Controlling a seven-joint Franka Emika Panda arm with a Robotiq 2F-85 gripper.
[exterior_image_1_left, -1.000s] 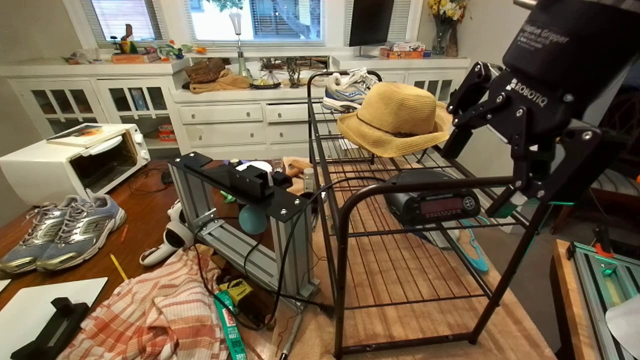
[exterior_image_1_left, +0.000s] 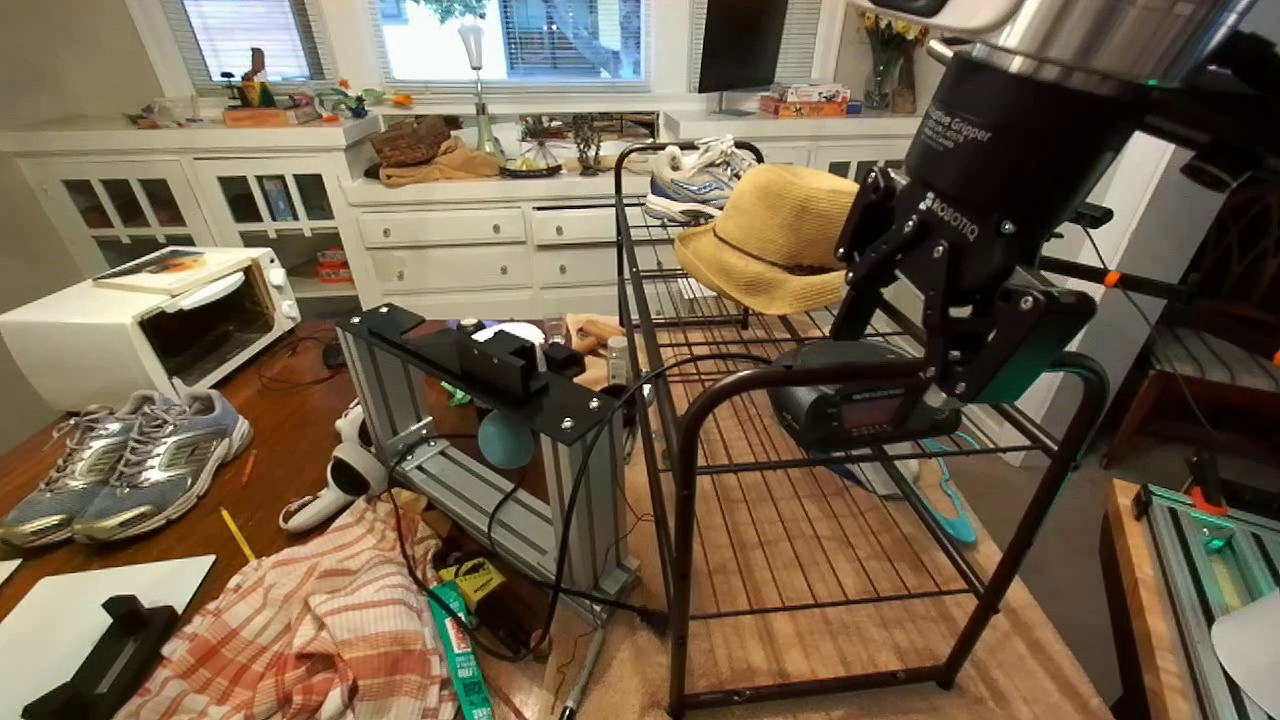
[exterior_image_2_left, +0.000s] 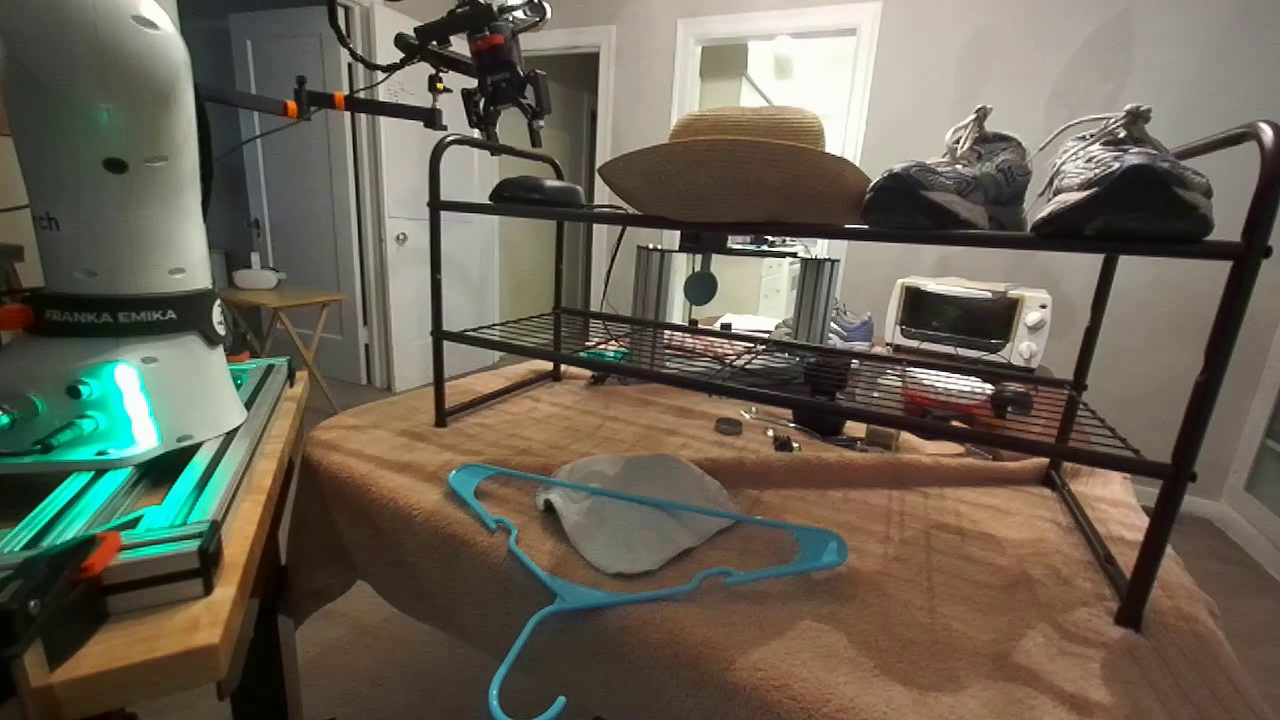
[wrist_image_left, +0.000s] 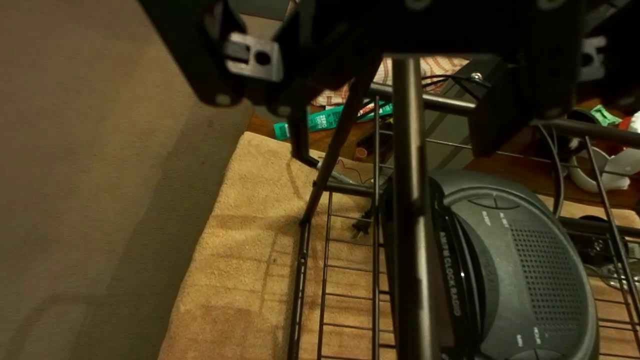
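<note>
A black clock radio (exterior_image_1_left: 846, 402) sits on the top rack of a dark metal shoe rack (exterior_image_1_left: 690, 552), near its end bar. My gripper (exterior_image_1_left: 902, 354) overlaps the radio's right part in exterior view 1. In exterior view 2 the gripper (exterior_image_2_left: 512, 130) hangs above the radio (exterior_image_2_left: 536, 191), with a gap between them. Its fingers are spread apart and the rack's end bar shows between them. From the wrist, the radio's top with its speaker grille (wrist_image_left: 546, 279) lies at the lower right, and the end bar (wrist_image_left: 408, 210) crosses in front.
A straw hat (exterior_image_2_left: 750, 168) and a pair of sneakers (exterior_image_2_left: 1122, 186) share the top rack. Below, a blue hanger (exterior_image_2_left: 576, 594) lies partly over a grey cloth cap (exterior_image_2_left: 624, 528) on the towel-covered table. A black cable (exterior_image_1_left: 600, 420) trails from the radio over a metal frame (exterior_image_1_left: 588, 504).
My gripper has moved left in exterior view 1, from beside the radio to overlapping it. Its fingers look somewhat closer together. The radio and hat have stayed put.
</note>
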